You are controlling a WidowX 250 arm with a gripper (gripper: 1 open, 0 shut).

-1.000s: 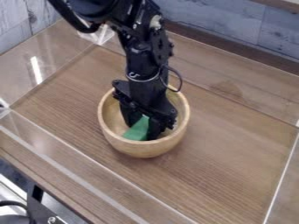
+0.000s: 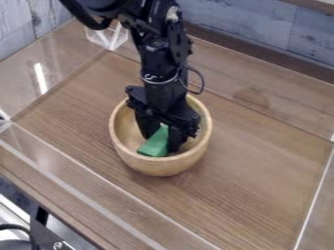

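Note:
A round tan wooden bowl (image 2: 154,166) sits in the middle of the table, with a green object (image 2: 152,145) lying in it. The black gripper (image 2: 160,132) reaches down from the top into the bowl, its fingertips at the green object and partly hiding it. The fingers appear closed on that object, though the dark fingers make the exact grip hard to see.
The wooden table (image 2: 261,186) is clear to the right and left of the bowl. A grey-blue wall (image 2: 294,20) runs along the back right, and the table's edge shows at the lower left.
The gripper has shifted very slightly within the bowl; the bowl and green object stay about where they were.

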